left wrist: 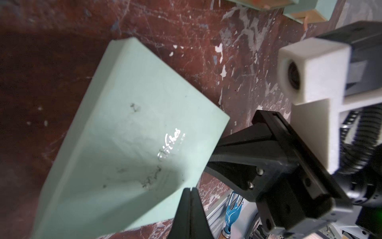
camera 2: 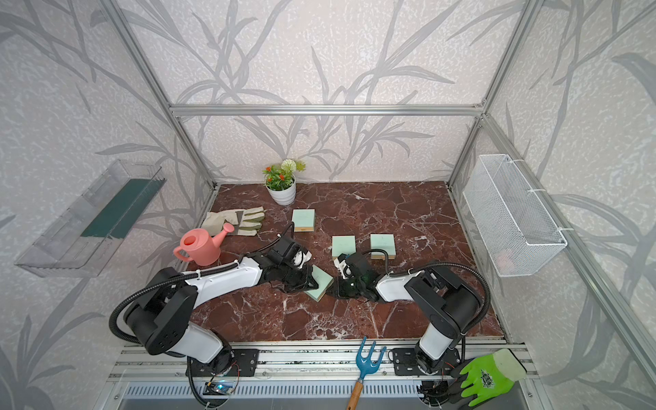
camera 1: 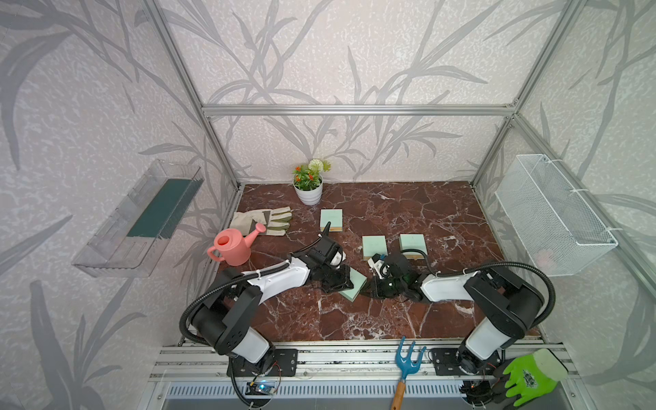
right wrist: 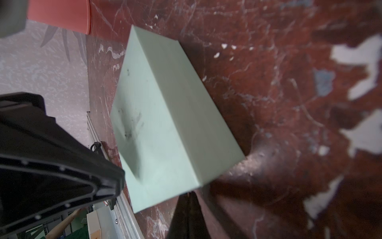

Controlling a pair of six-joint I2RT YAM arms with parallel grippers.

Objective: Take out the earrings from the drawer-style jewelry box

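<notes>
A pale green square box (camera 1: 354, 284) lies turned at an angle on the marble table, between my two grippers. My left gripper (camera 1: 347, 279) is at its left side, its shut fingertips low in the left wrist view, overlapping the box (left wrist: 131, 139) lid's edge. On the opposite side is my right gripper (camera 1: 369, 287), also shut; in the right wrist view its tips (right wrist: 189, 195) lie close to the box (right wrist: 159, 119) corner. Whether they touch it I cannot tell. Nothing shows between either pair of fingers. No earrings are visible, and no opened drawer shows on this box.
Three similar green boxes stand behind: one (camera 1: 331, 219) farther back, two (camera 1: 373, 246) (camera 1: 412, 246) near the right arm. A pink watering can (camera 1: 233, 247), pale gloves (camera 1: 263, 220) and a potted plant (camera 1: 309, 184) occupy the left and back. At the front table edge lie a blue hand fork and a green glove.
</notes>
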